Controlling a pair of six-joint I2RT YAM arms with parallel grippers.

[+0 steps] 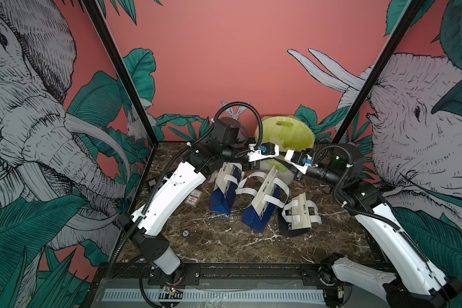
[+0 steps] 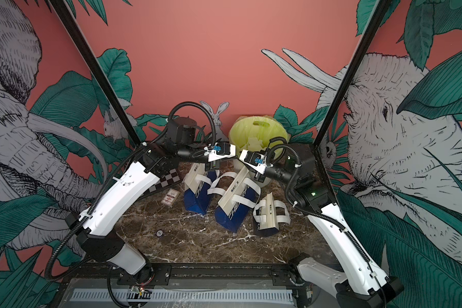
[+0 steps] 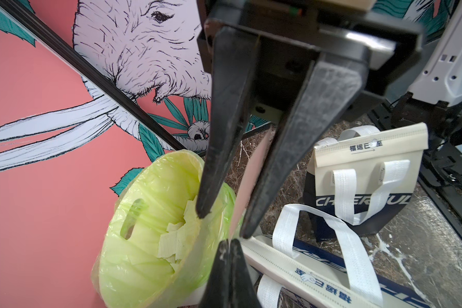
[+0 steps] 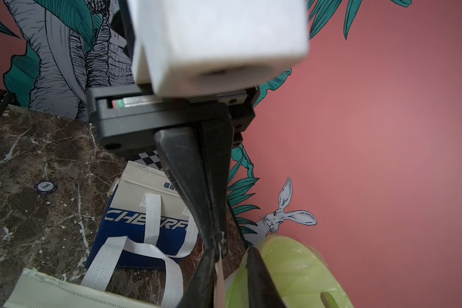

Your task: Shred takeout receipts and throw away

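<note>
A thin pale receipt strip (image 3: 250, 177) stands edge-on in the left wrist view, its lower end pinched in the tips of my left gripper. From above, my right gripper reaches over the strip; its fingers are spread apart with the paper between them, gripping nothing firmly. In the right wrist view a sliver of the receipt (image 4: 219, 287) hangs below the left gripper's shut tips (image 4: 219, 252), between the right gripper's parted fingers (image 4: 261, 282). Just behind, the bin (image 1: 307, 134) has a yellow-green liner, and paper scraps (image 3: 172, 241) lie in it.
Upright takeout bags stand in front of the bin: a left one (image 1: 223, 192), a middle one (image 1: 261, 205) and a right one (image 1: 297, 218), with white handles sticking up. A small card box (image 1: 193, 197) and a round chip (image 1: 185, 233) lie left. The front counter is clear.
</note>
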